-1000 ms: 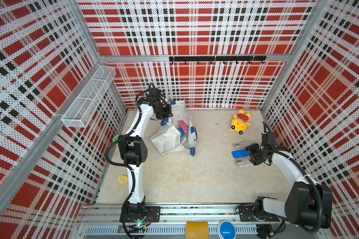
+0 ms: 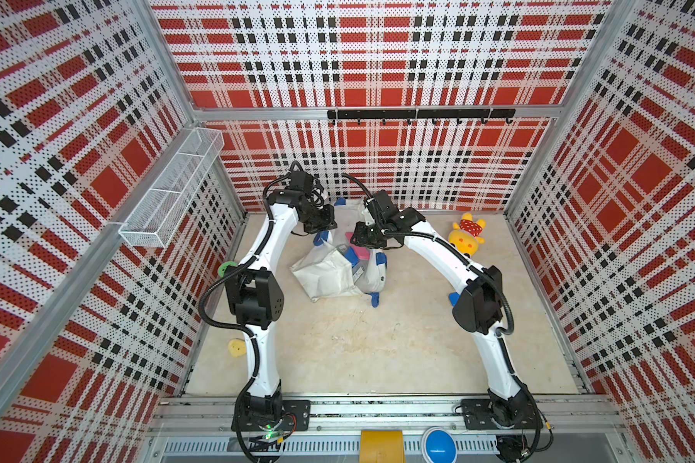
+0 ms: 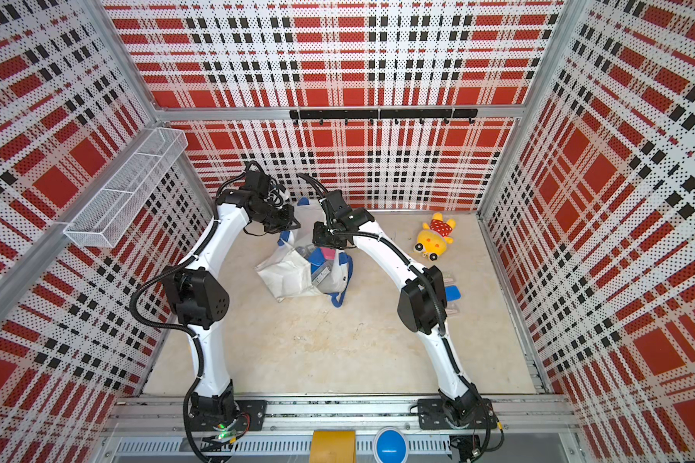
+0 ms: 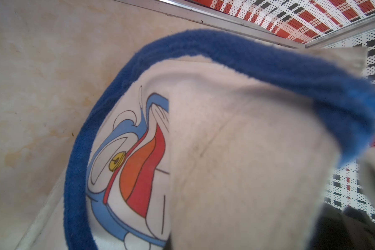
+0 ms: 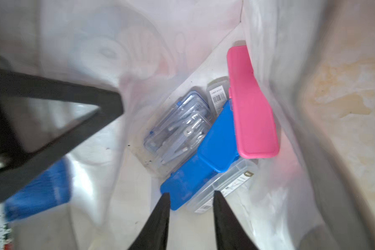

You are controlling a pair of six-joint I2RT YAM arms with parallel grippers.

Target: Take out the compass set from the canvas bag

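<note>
The white canvas bag (image 2: 324, 274) with blue trim lies open mid-table. In the right wrist view it holds clear cases with instruments (image 5: 181, 131), blue cases (image 5: 216, 137) and a pink case (image 5: 252, 104). My right gripper is over the bag's opening; its fingertips show a little apart, and whether anything is between them is unclear. My left gripper (image 2: 324, 223) is at the bag's back-left edge, apparently shut; bag cloth (image 4: 245, 158) hides its fingers in the left wrist view.
A yellow plush toy (image 2: 465, 237) lies at the back right, with a blue case (image 3: 451, 292) and clear cases in front of it, partly behind my right arm. A wire basket (image 2: 170, 193) hangs on the left wall. The front middle of the table is clear.
My right arm has swung from the cases at the right leftward and back, to above the bag. My left arm has stayed nearly still.
</note>
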